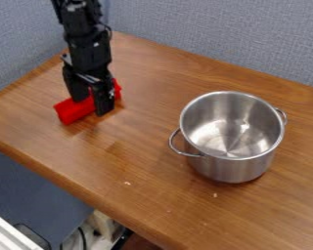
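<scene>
A red elongated object (71,110) lies on the wooden table (140,195) at the left. The black gripper (91,98) is down over it, its fingers beside and above its right part, hiding some of it. Whether the fingers are shut on it cannot be seen clearly.
A large steel pot (231,137) with two handles stands on the right of the table. The middle and front of the table are clear. A grey wall runs behind, and the table's edge is at the lower left.
</scene>
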